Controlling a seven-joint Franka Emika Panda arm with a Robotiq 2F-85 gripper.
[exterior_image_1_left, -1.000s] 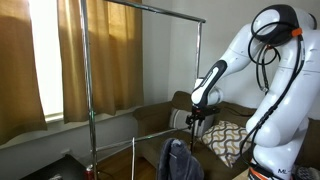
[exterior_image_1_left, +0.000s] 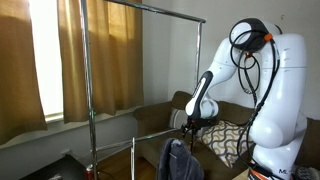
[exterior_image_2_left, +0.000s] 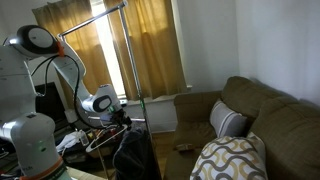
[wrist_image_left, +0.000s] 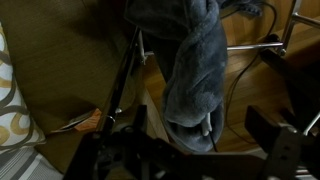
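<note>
A dark grey cloth (exterior_image_1_left: 180, 160) hangs over a metal rail low in exterior view 1. The same cloth (wrist_image_left: 195, 75) runs down the middle of the wrist view in soft folds. My gripper is open above it, its dark fingers spread to either side of the lower part of the cloth. Seen from outside, the gripper (exterior_image_1_left: 191, 134) points downward near the cloth's top. In exterior view 2 the cloth (exterior_image_2_left: 134, 157) is a dark shape below the hand; whether the fingers touch it cannot be told.
A tall metal rack post (exterior_image_1_left: 88, 80) and a horizontal rail (wrist_image_left: 258, 45) stand close to the hand. A brown sofa (exterior_image_2_left: 200, 108) with a patterned cushion (exterior_image_2_left: 228, 158) lies to one side. A cable (wrist_image_left: 235, 95) trails over the floor.
The arm has bent and come slightly lower, with its elbow shifted left in exterior view 1. The cloth looks unmoved.
</note>
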